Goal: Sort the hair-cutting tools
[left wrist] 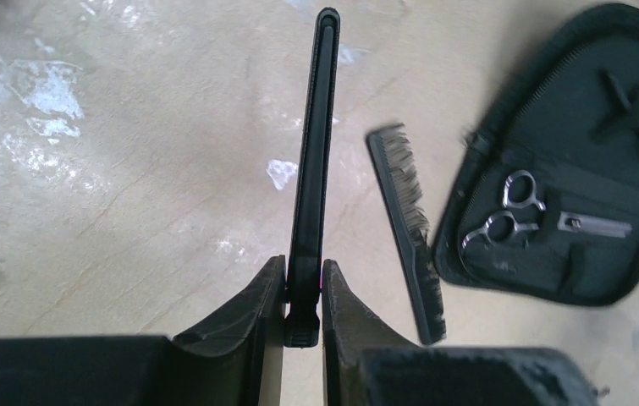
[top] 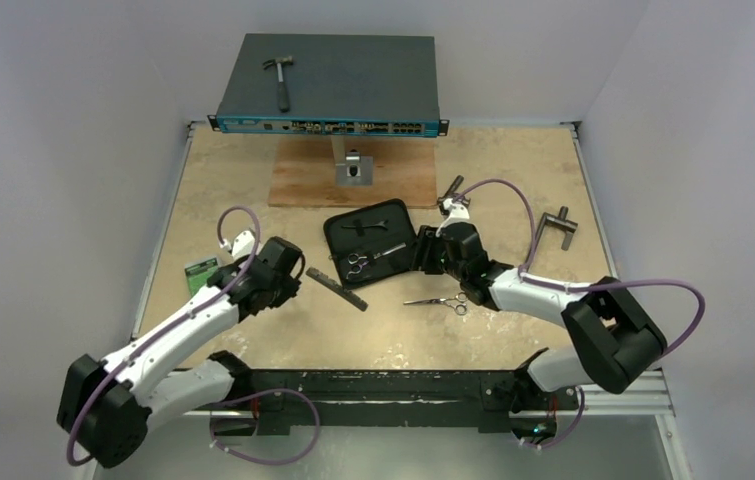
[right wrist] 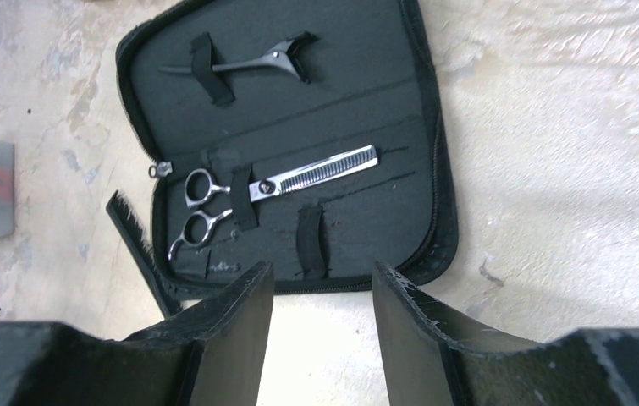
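Observation:
A long slim black bar, perhaps a razor [left wrist: 314, 161], stands out from my left gripper, whose fingers are shut on its blunt end. It appears lifted clear of the table. To its right lies the black comb [left wrist: 406, 228], flat on the table. The open black zip case [right wrist: 354, 110] holds thinning scissors [right wrist: 299, 179] under a strap and a hair clip [right wrist: 256, 61] under another. A lower strap [right wrist: 310, 243] is empty. My right gripper is open over the case's near edge, nothing between its fingers. Another pair of scissors [top: 443, 302] lies in front.
A green block [top: 200, 273] is beside my left arm. Metal tools [top: 558, 228] lie at the right. Behind the case are a wooden board [top: 298, 180] and a raised rack unit [top: 338, 80] bearing a hammer [top: 281, 85]. The front left table is clear.

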